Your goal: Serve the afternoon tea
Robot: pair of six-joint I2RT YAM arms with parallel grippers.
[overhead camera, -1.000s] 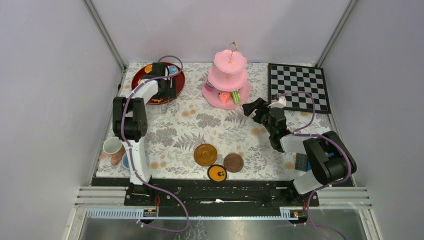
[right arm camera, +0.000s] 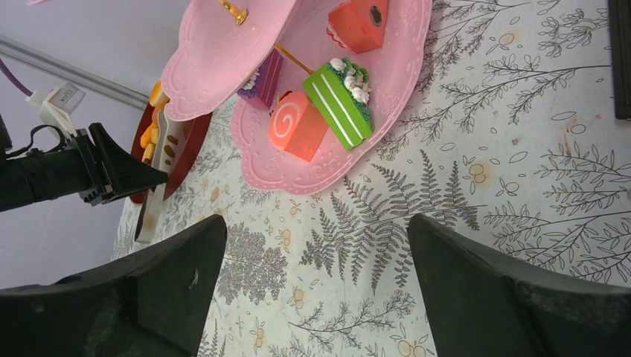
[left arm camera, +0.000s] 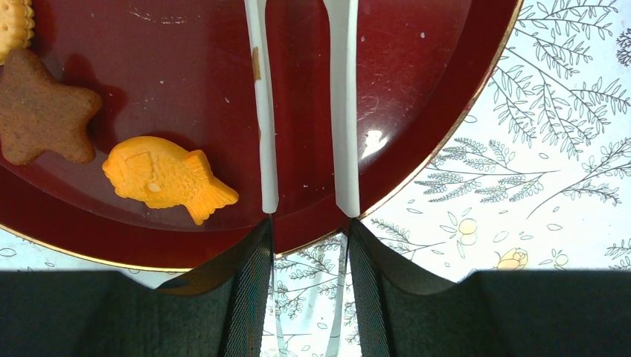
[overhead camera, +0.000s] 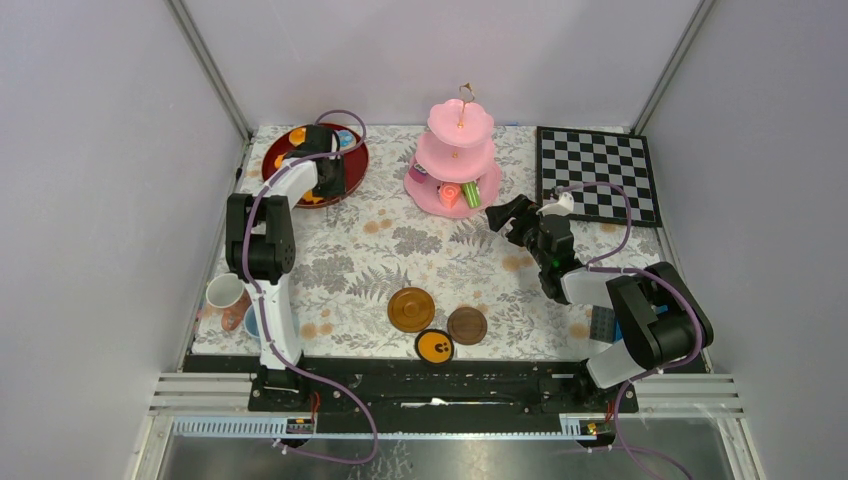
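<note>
Pale tongs (left arm camera: 345,111) stand between the fingers of my left gripper, which is shut on them with their two arms still spaced apart. They lie over the dark red plate (left arm camera: 417,67), near its rim. On that plate, apart from the tongs, are an orange fish-shaped cookie (left arm camera: 160,172), a brown star cookie (left arm camera: 45,108) and part of a yellow biscuit (left arm camera: 13,26). My right gripper is open and empty, above the cloth beside the pink three-tier stand (overhead camera: 452,160). A green cake (right arm camera: 335,108) and an orange swirl roll (right arm camera: 299,125) rest on its lowest tier.
A checkered board (overhead camera: 598,175) lies at the back right. Two brown discs, a gold one (overhead camera: 411,310) and a darker one (overhead camera: 467,325), sit near the front. A white cup (overhead camera: 226,291) stands beside the left arm. The middle cloth is clear.
Over the plate, the left gripper's fingers have drawn closer together. The right arm and the tea stand look the same.
</note>
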